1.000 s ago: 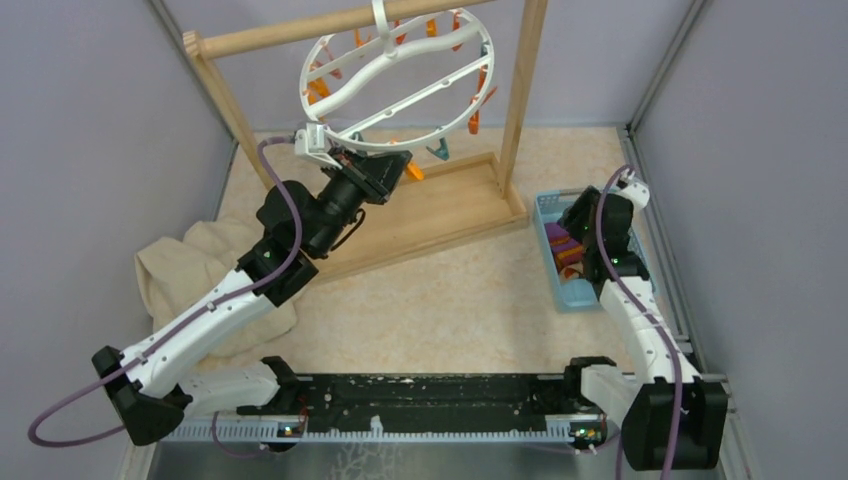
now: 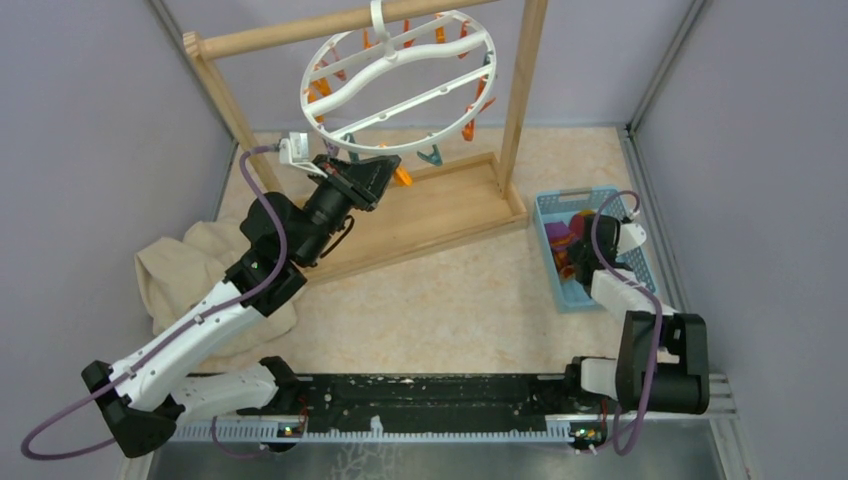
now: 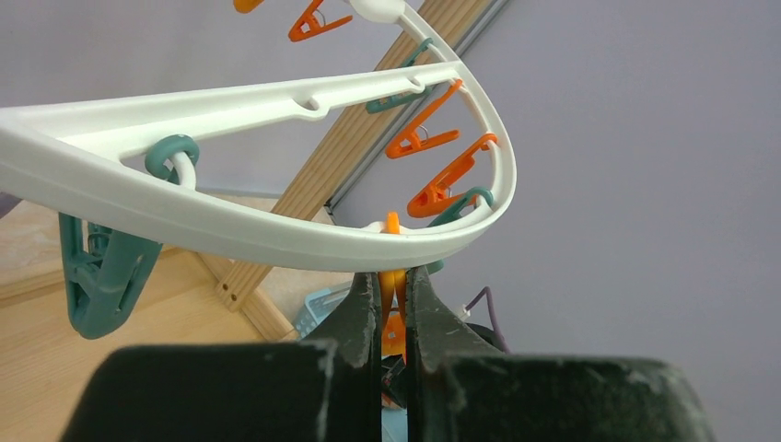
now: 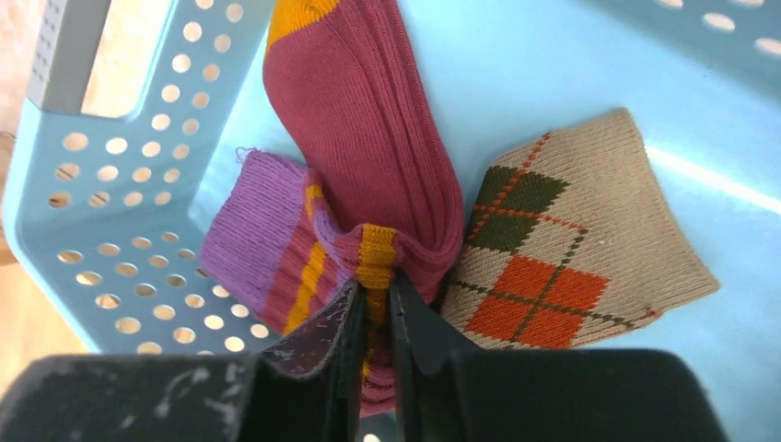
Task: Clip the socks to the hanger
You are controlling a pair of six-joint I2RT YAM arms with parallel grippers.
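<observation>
The white round hanger point(image 2: 397, 100) hangs from the wooden rack with orange and teal clips. My left gripper is shut on an orange clip point(image 3: 393, 223) at the hanger's rim. In the blue basket point(image 2: 560, 300) lie a maroon sock point(image 4: 359, 110), a purple striped sock point(image 4: 258, 230) and a plaid sock point(image 4: 562, 239). My right gripper is down in the basket at the maroon and yellow fabric; how far its fingers are open is hard to tell.
A wooden tray point(image 2: 420, 240) stands under the hanger, and a beige cloth point(image 2: 180, 280) lies at the left. The table between tray and basket is clear.
My right gripper has moved down into the basket. My left arm has shifted slightly left, with the hanger's clips swinging slightly.
</observation>
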